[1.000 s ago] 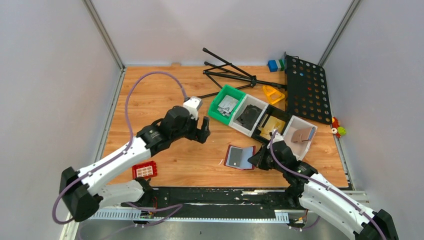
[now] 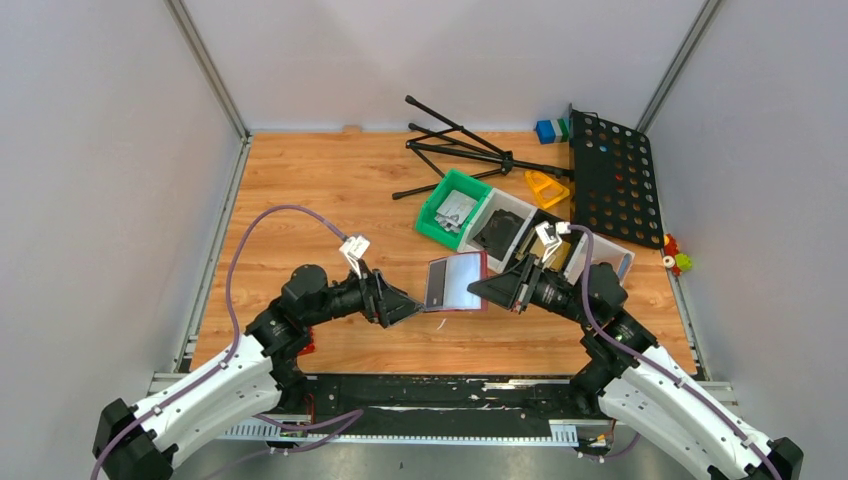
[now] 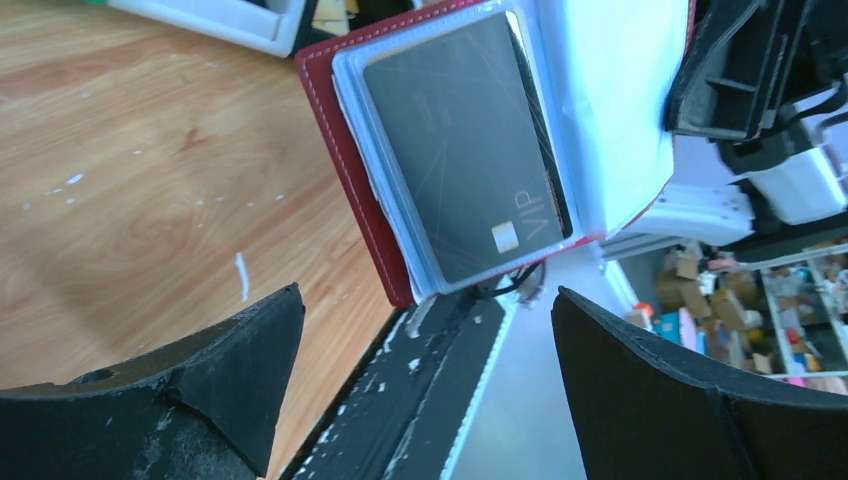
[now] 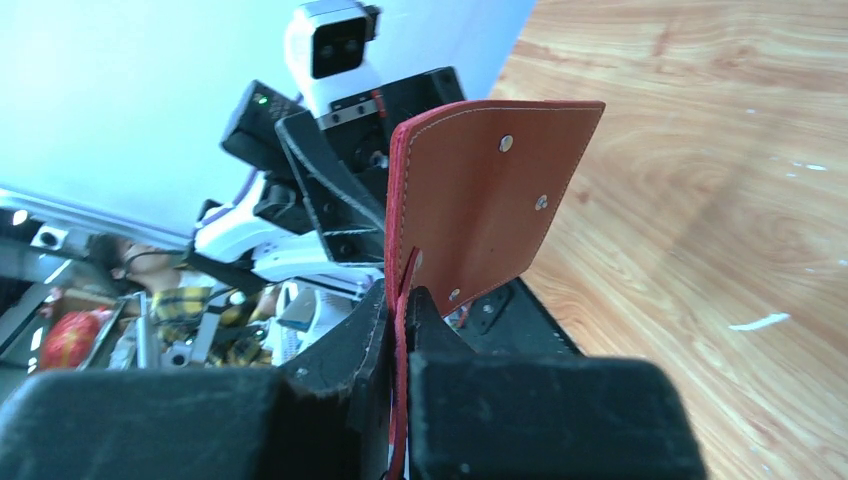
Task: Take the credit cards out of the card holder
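The red leather card holder (image 2: 452,282) is raised over the table, lying open in the top view. In the left wrist view its clear sleeves and a dark card marked VIP (image 3: 465,140) show. My right gripper is shut on the holder's edge; its brown back with snaps (image 4: 490,190) faces that wrist camera. My left gripper is open just beside the holder, with nothing between its fingers.
Behind are a green bin (image 2: 430,224), white and black bins, a black tripod (image 2: 455,148), a yellow piece (image 2: 548,188) and a perforated black panel (image 2: 612,176). The table's left part is clear except for a red item near the front.
My right gripper has lifted the card holder from the table and moved it left and back. My left arm has come toward the front to the holder's left edge.
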